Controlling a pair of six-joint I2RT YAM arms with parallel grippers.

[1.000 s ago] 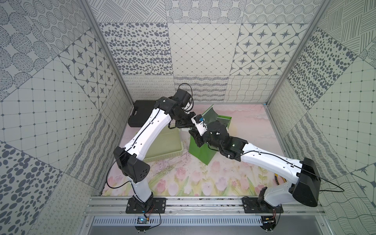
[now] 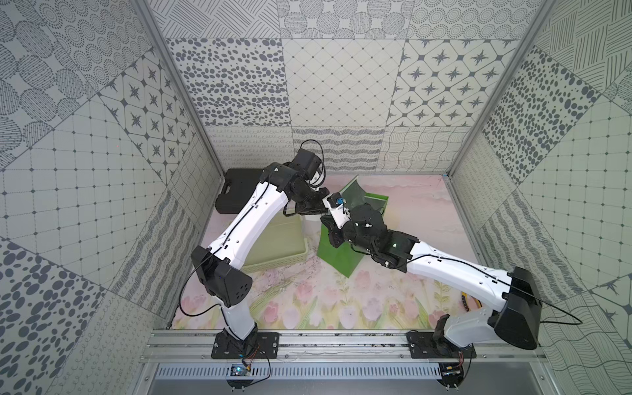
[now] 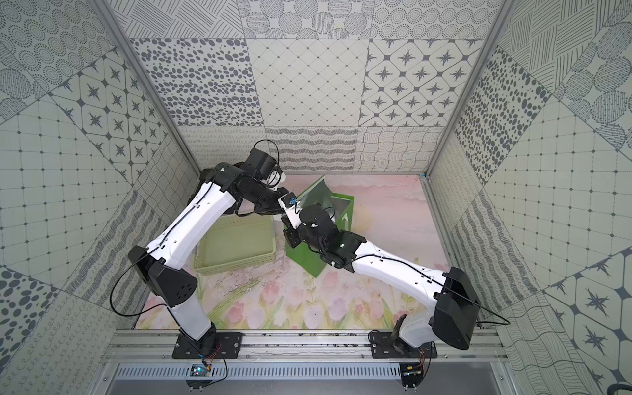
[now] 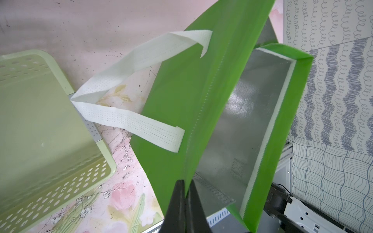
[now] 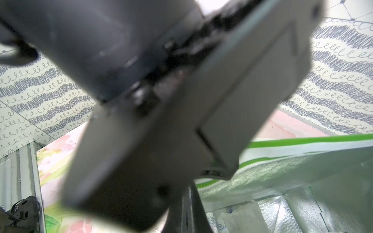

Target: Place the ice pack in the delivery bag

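A green delivery bag (image 2: 339, 256) with a silver lining and a white strap (image 4: 155, 132) stands open in the middle. In the left wrist view my left gripper is shut on the green flap's edge, or just against it. My right gripper is shut, with nothing visible between its fingers, above the bag's lining. A pale crumpled packet (image 5: 240, 217), possibly the ice pack, lies inside the bag in the right wrist view. The two wrists are crowded together over the bag.
A pale green basket (image 3: 233, 247) sits left of the bag, with a black case (image 2: 238, 191) behind it at the back left. The table's right half is mostly clear.
My right arm has shifted very slightly to the right. The left arm and the bag look unchanged.
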